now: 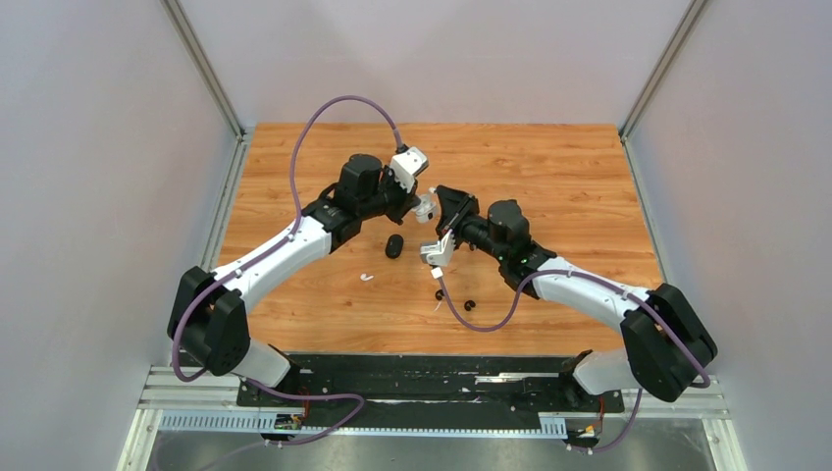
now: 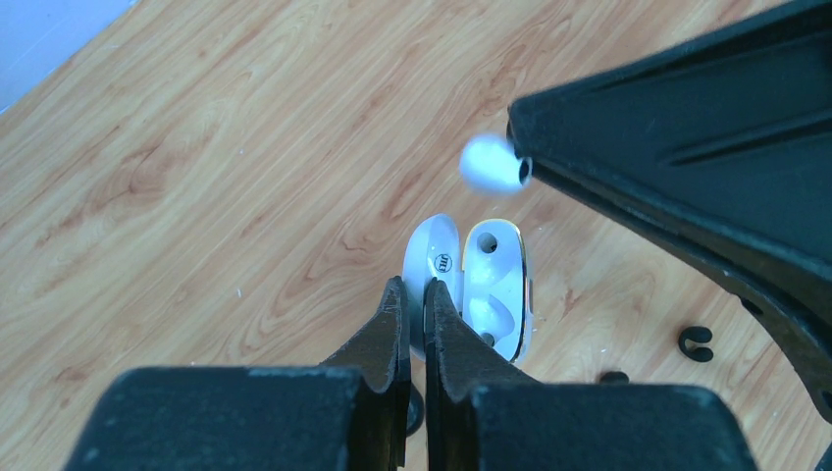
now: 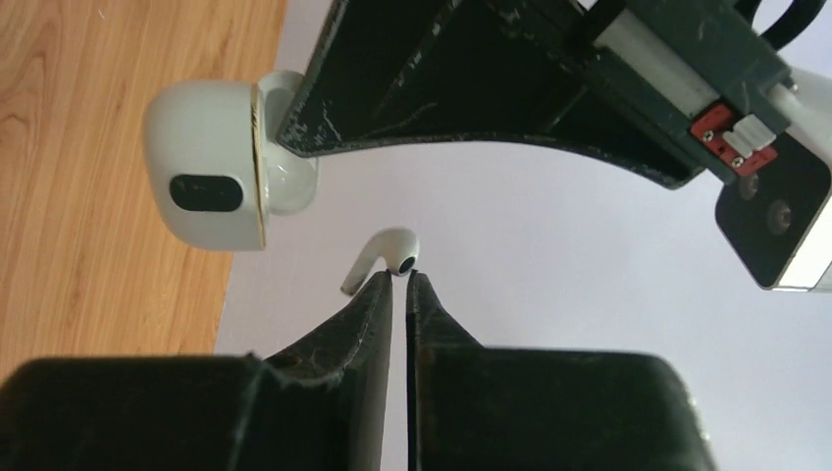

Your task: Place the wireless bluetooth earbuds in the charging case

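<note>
The white charging case [image 2: 495,280] is open in the air, with my left gripper shut on its lid. Its two hollows face up in the left wrist view, and no earbud shows in them. A white earbud [image 3: 395,242] sticks out from the tips of my right gripper, which is closed narrowly on its end. In the left wrist view that earbud [image 2: 491,164] hangs above the far end of the case, apart from it. From above, the right gripper [image 1: 438,192] stands just right of the case [image 1: 425,209].
On the table lie a small white piece [image 1: 366,277], perhaps the other earbud, a black oval object [image 1: 394,245] and small black bits [image 1: 470,305]. The right gripper's dark finger [image 2: 677,147] crowds the space over the case. The table's back is clear.
</note>
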